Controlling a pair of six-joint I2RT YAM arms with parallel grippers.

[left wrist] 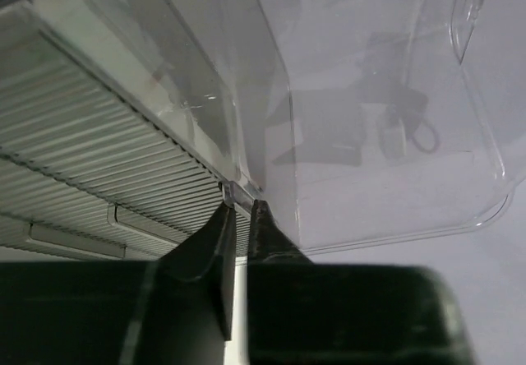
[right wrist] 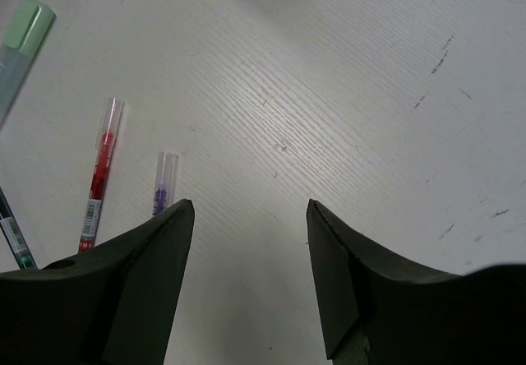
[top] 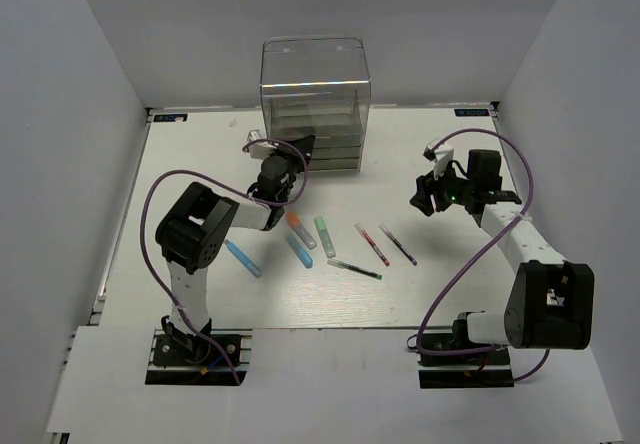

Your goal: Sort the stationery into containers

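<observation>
My left gripper is at the front of the clear container at the back; in the left wrist view its fingertips are close together at a clear plastic edge, with no stationery seen between them. On the table lie highlighters in orange, green and blue, and pens in red, purple and green. My right gripper is open above the table, beside the pens, with nothing between its fingers.
Ridged drawers form the lower part of the container. The table's right half is mostly clear. Purple cables hang along both arms.
</observation>
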